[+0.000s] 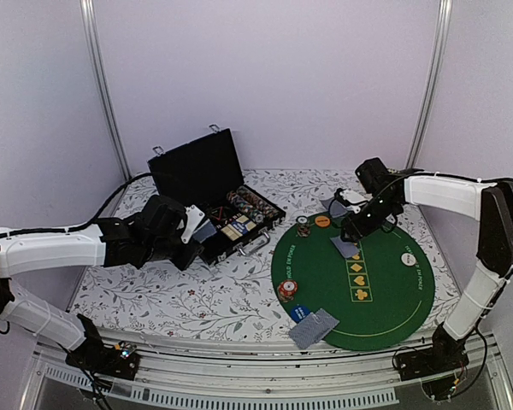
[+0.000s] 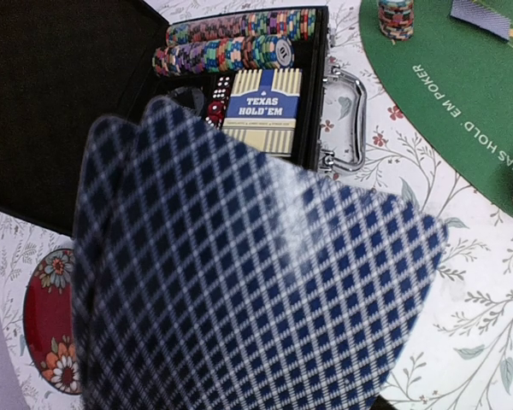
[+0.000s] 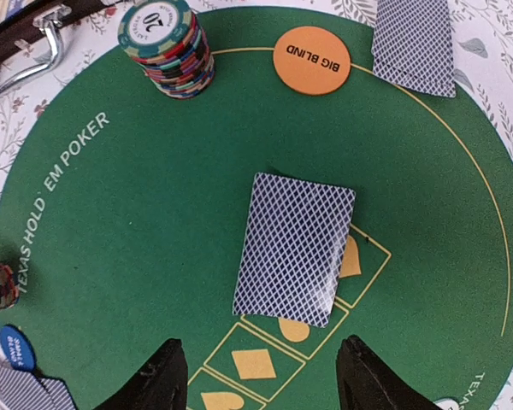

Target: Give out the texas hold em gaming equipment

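Observation:
My left gripper (image 1: 188, 239) is beside the open chip case (image 1: 239, 239), with patterned cards (image 2: 256, 282) filling much of the left wrist view; its fingers are hidden behind them. My right gripper is open above the green mat (image 3: 145, 282). A blue card pile (image 3: 295, 249) lies on the mat's printed card boxes. Other cards (image 3: 413, 43) lie near the orange Big Blind button (image 3: 311, 60), beside a chip stack (image 3: 167, 55); more cards (image 1: 314, 329) lie at the front left of the mat, near the blue button (image 1: 298, 313) and another chip stack (image 1: 287, 288).
The case lid (image 1: 197, 166) stands up at the back. A red flowered object (image 2: 51, 316) is under the left gripper. A white button (image 1: 408, 259) lies on the mat's right. The table front left of the case is clear.

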